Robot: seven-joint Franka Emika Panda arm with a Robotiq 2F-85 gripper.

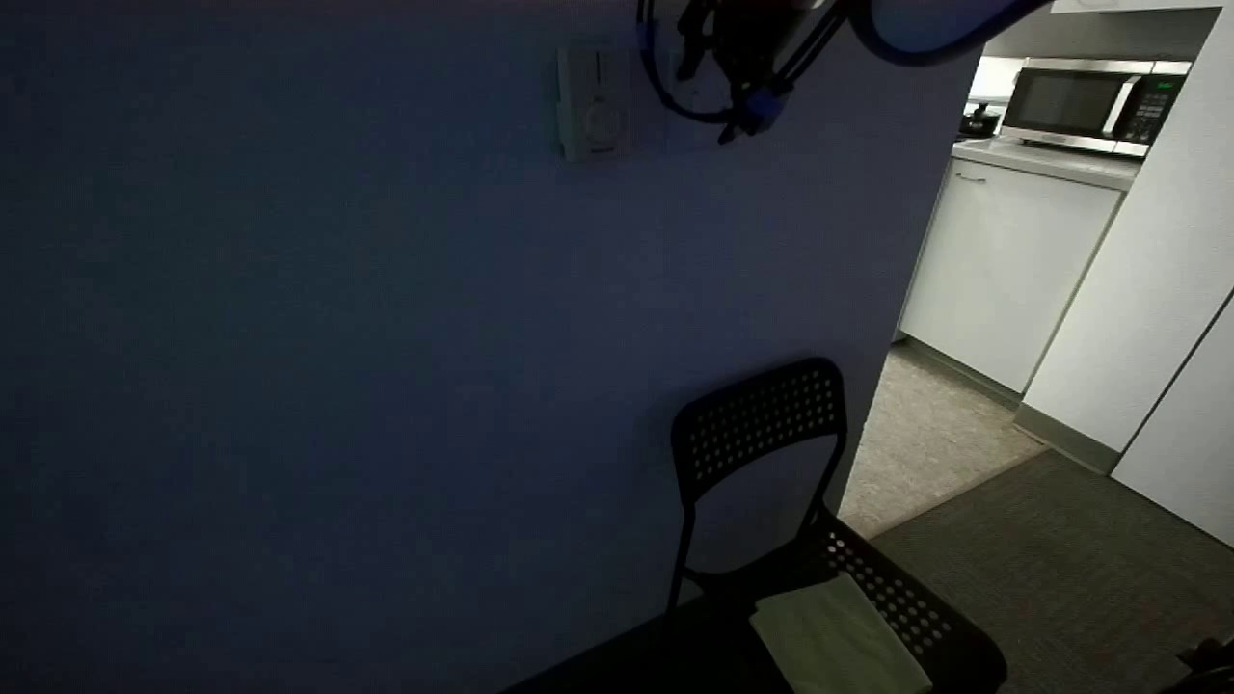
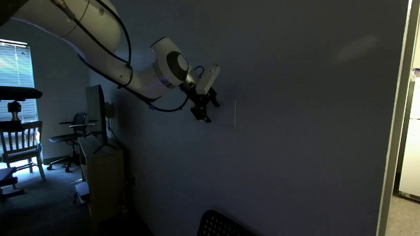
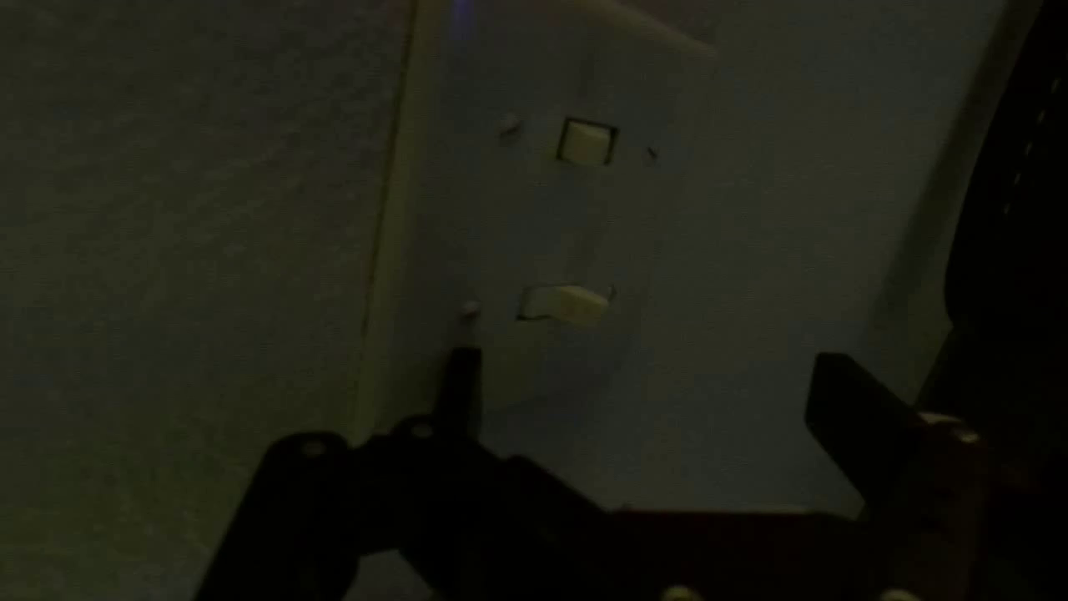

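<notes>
A light switch plate [image 3: 626, 220] with two toggles fills the middle of the dark wrist view. Its upper toggle [image 3: 586, 145] sits within its slot, while the lower toggle [image 3: 581, 305] leans to the right side of its slot. My gripper is open, its two fingers wide apart with nothing seen between them. The left fingertip [image 3: 462, 386] appears just below the plate's lower left screw; whether it touches the plate, I cannot tell. In exterior view 2 the gripper [image 2: 212, 112] is close to the wall, left of the plate [image 2: 233, 114].
On the same wall a thermostat [image 1: 596, 110] is mounted to the gripper's left in exterior view 1. Below stands a black chair [image 1: 758, 422] with a pale cloth [image 1: 839, 636] on its seat. The wall around the plate is otherwise bare.
</notes>
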